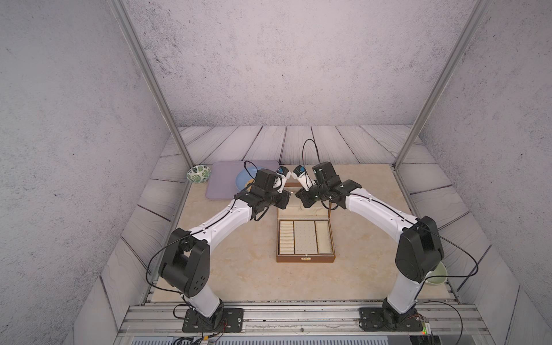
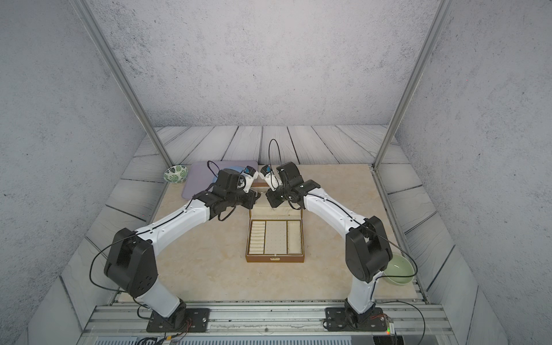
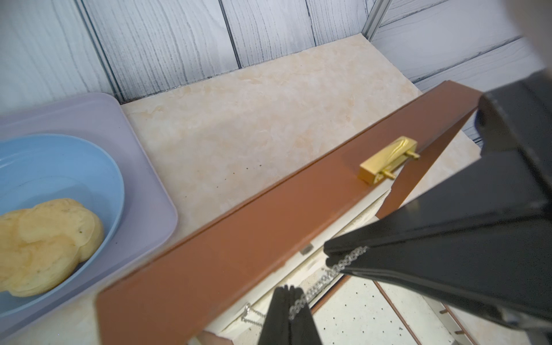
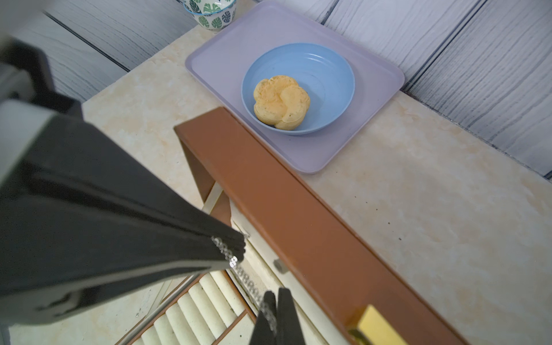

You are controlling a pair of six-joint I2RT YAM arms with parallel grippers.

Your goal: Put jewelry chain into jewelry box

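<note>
A thin silver chain (image 3: 325, 281) spans the short gap between my two grippers. Its one end is pinched in the left gripper, with a small clasp end poking out to the side. The right gripper is shut on the other part of the chain (image 4: 248, 280). Both grippers hover close together, over the raised lid (image 4: 310, 212) of the brown jewelry box (image 1: 305, 258). The box lies open, its cream compartments facing up toward the front. In the top views the arms hide the chain and most of the lid.
At the back left, a lilac tray (image 4: 221, 46) carries a blue bowl (image 4: 333, 86) with a bread roll (image 4: 281, 102). A leaf-patterned bowl (image 1: 198, 174) stands beside it. A green bowl (image 2: 398, 270) is at right front. The table right of the box is clear.
</note>
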